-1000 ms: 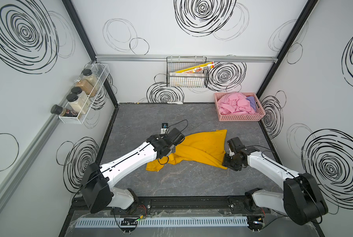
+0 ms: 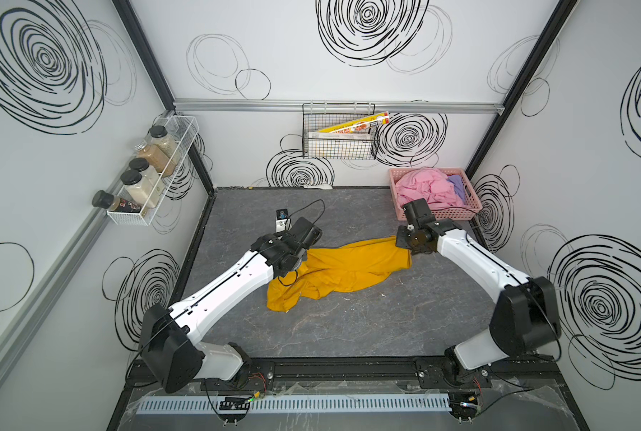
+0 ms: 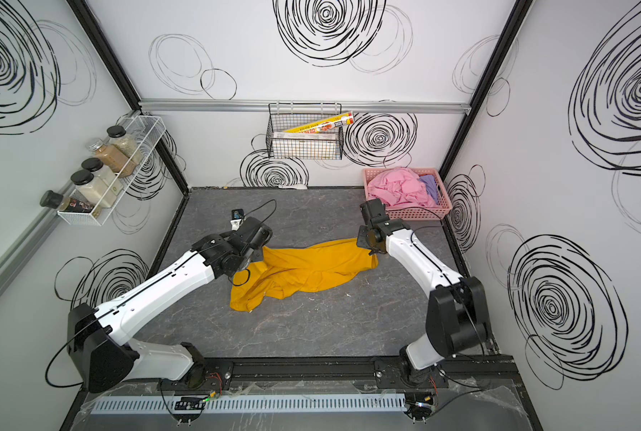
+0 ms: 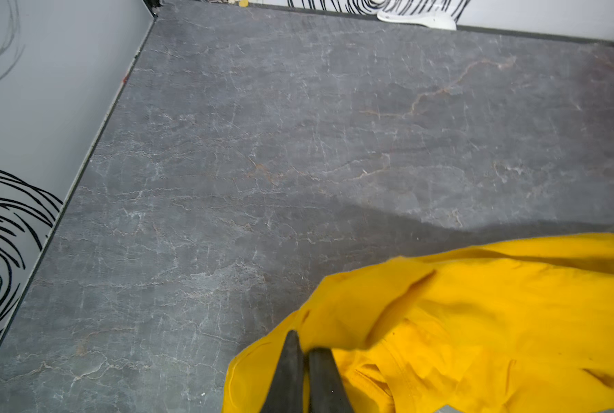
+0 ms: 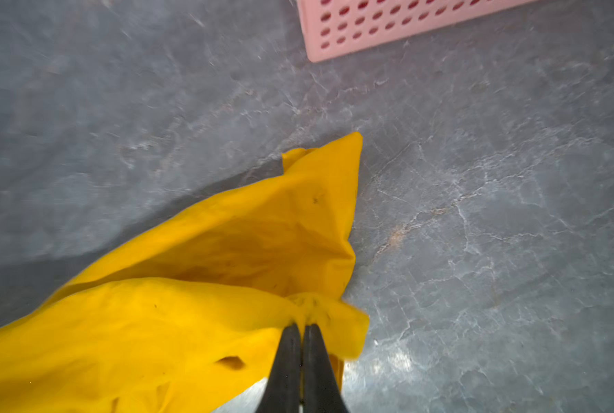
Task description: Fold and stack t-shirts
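A yellow t-shirt (image 2: 349,267) stretches in loose folds across the table between my two grippers. In the left wrist view my left gripper is shut on the shirt's left part, with a flap of cloth (image 4: 362,303) standing up beyond the fingertips. My right gripper is shut on the shirt's near right corner, a small tab of fabric poking out past it. Beyond that grip the far right corner (image 5: 341,155) lies on the table. From above, the arms hide both gripping points.
A pink basket (image 3: 410,213) holding pink and purple cloth stands at the back right, close beyond my right gripper. The table is bare in front (image 2: 334,323) and at the back left. A white spoon-like object (image 4: 417,18) lies by the back wall.
My right gripper, at the near right corner a second ago, has carried it toward the back. My left gripper has moved back and left, still holding cloth.
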